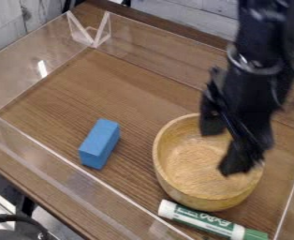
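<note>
My black gripper (232, 127) fills the right side of the view, open, its dark fingers hanging over a yellow oval bowl (181, 169). A blue block (99, 142) lies on the wooden surface to the left of the bowl. A green and white tube (213, 225) lies at the front, below the bowl. The bowl's back right part is hidden behind the gripper.
The wooden surface (75, 84) is clear at the back left. Transparent walls edge it on the left and front, with a clear clip-like piece (87, 28) at the back left.
</note>
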